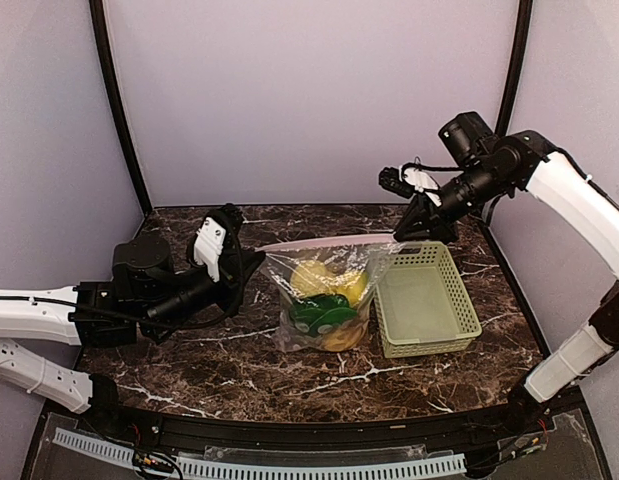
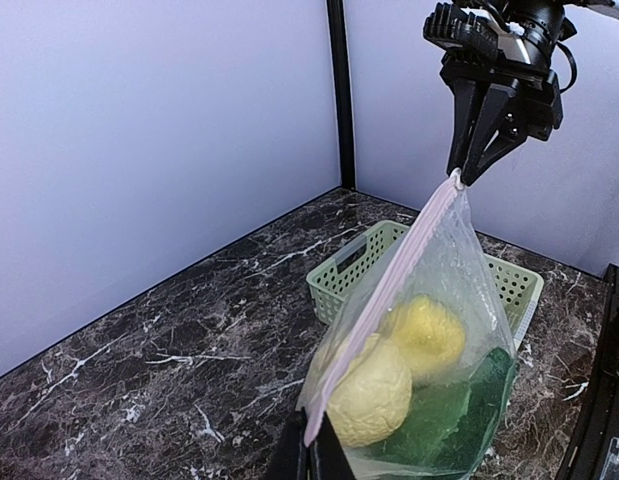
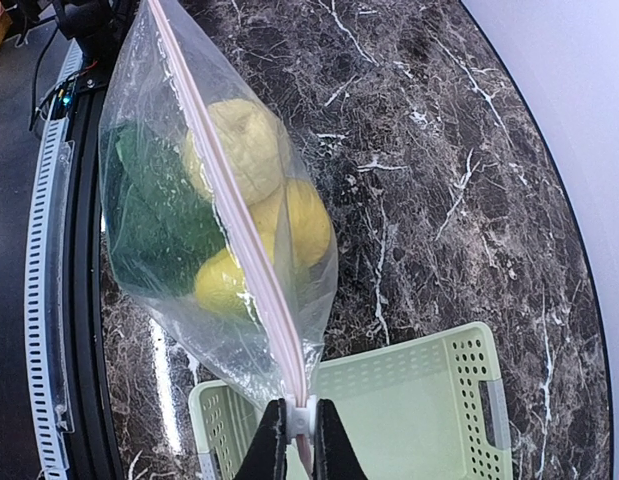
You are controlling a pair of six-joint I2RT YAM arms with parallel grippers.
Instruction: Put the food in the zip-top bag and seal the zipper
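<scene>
The clear zip top bag (image 1: 289, 325) holds a round pale yellow item (image 3: 244, 150), yellow pieces (image 3: 307, 222) and a dark green item (image 1: 324, 315). Its pink zipper strip (image 1: 329, 243) is stretched nearly straight between my grippers. My left gripper (image 1: 261, 257) is shut on the strip's left end, as the left wrist view shows at the fingertips. Over at the right end, my right gripper (image 1: 400, 238) is shut on the white slider (image 3: 301, 415). Along the visible length the strip looks pressed together; whether it is sealed throughout cannot be told.
An empty pale green basket (image 1: 459, 340) stands right of the bag, partly under my right gripper. Bare dark marble tabletop (image 1: 179, 385) lies to the left and in front. Walls close the back and both sides.
</scene>
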